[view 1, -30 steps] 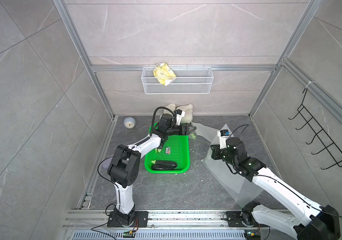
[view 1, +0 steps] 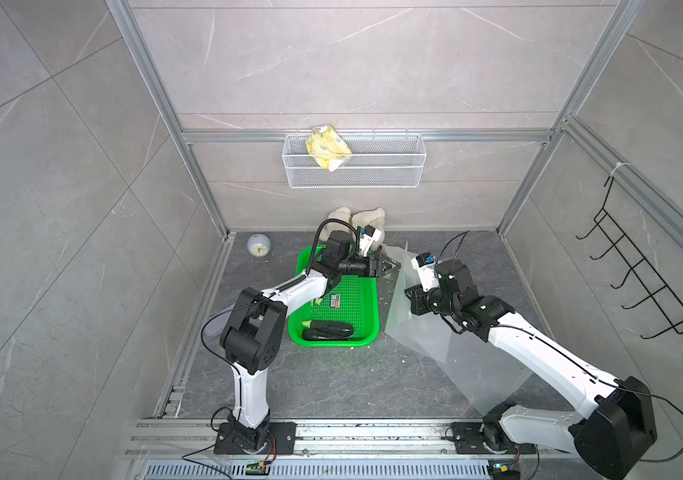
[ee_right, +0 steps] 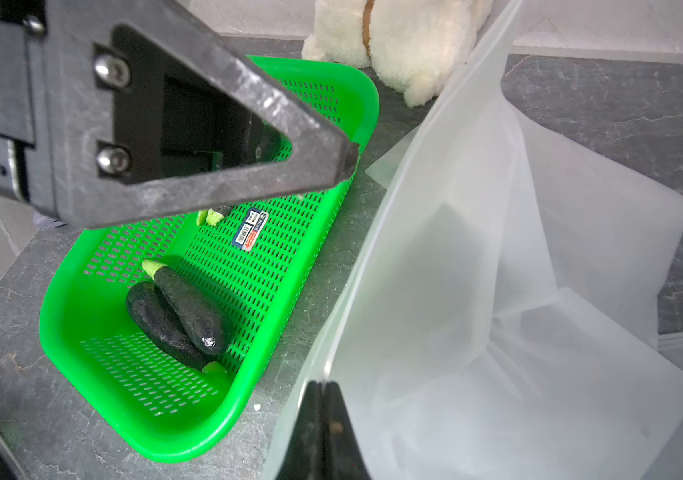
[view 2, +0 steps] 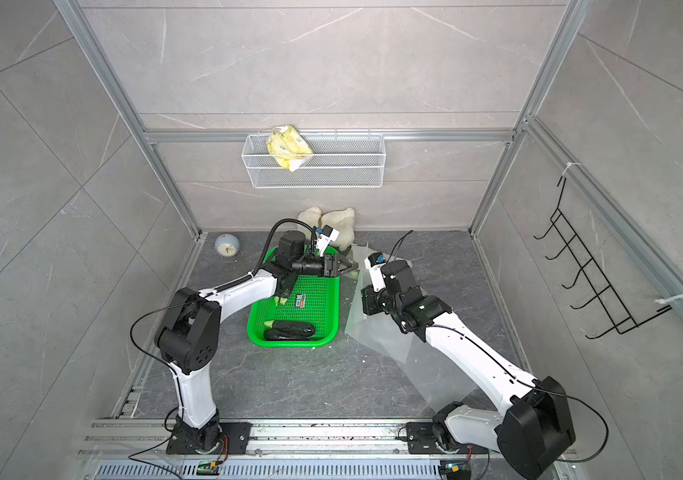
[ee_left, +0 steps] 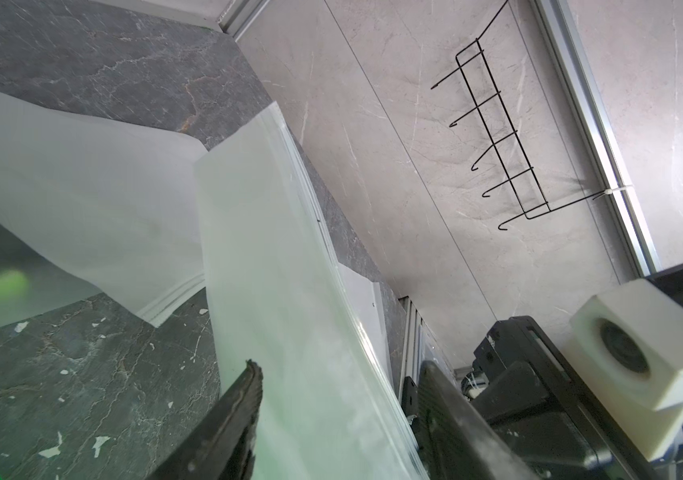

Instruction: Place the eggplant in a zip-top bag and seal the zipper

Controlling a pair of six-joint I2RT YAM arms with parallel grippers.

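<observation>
A large translucent bag rises from the right of the table, with my right gripper shut on its upper edge. My left gripper hangs above the right side of the green basket, part open, facing the bag's edge; nothing clearly sits between its fingers. Dark eggplants with green stems lie at the front of the basket. Another piece of produce shows partly behind the left gripper.
White plush items sit behind the basket. A small round object stands back left. A wire shelf and black hook rack hang on the walls. Bare table shows front centre.
My right gripper has moved left and slightly up, carrying the bag's edge toward the basket and left gripper. The left gripper has shifted slightly right and toward the front.
</observation>
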